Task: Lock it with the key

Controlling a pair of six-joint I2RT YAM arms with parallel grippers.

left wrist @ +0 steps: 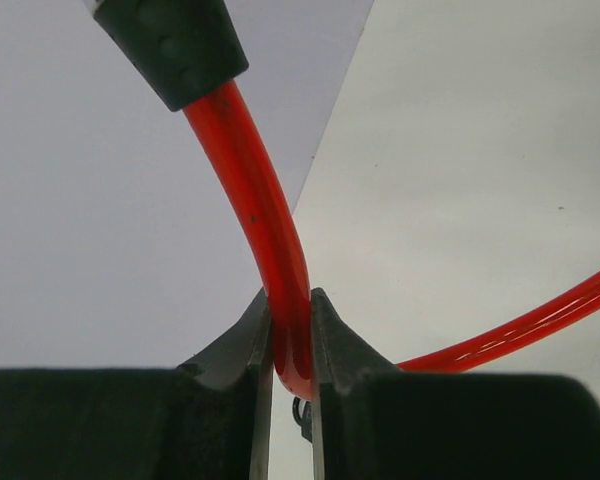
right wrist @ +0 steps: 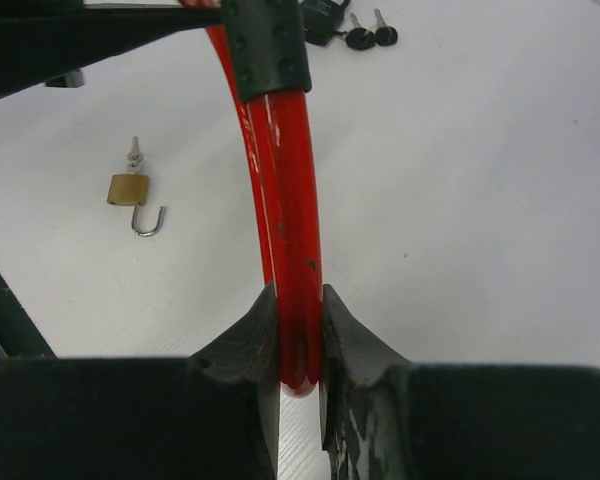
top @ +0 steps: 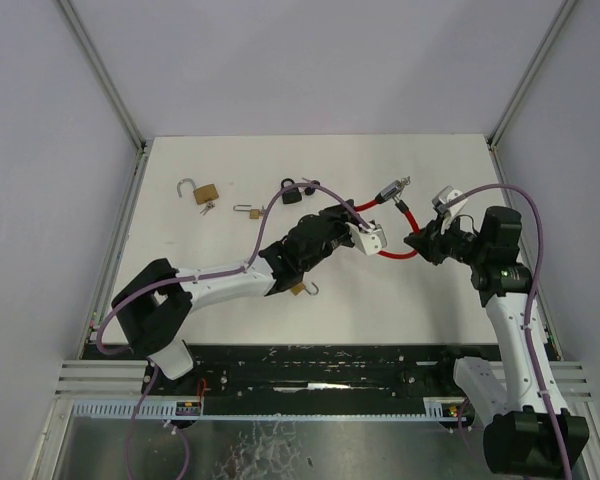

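A red cable lock (top: pixel 399 254) hangs in a loop between my two grippers, its dark end pieces (top: pixel 388 191) close together at the top with a bare metal tip (top: pixel 405 182). Whether those ends are joined cannot be told. My left gripper is shut on the red cable (left wrist: pixel 255 190), below a dark green sleeve (left wrist: pixel 175 45). On the other side my right gripper grips the cable (right wrist: pixel 290 180) under a similar sleeve (right wrist: pixel 267 45). A key shows in the cable lock.
Behind the left arm lie a black padlock (top: pixel 291 191) and black-headed keys (top: pixel 311 187). Several brass padlocks (top: pixel 206 194) rest on the white table (top: pixel 430 160), one with an open shackle (right wrist: pixel 148 224) in front. The table's right side is mostly clear.
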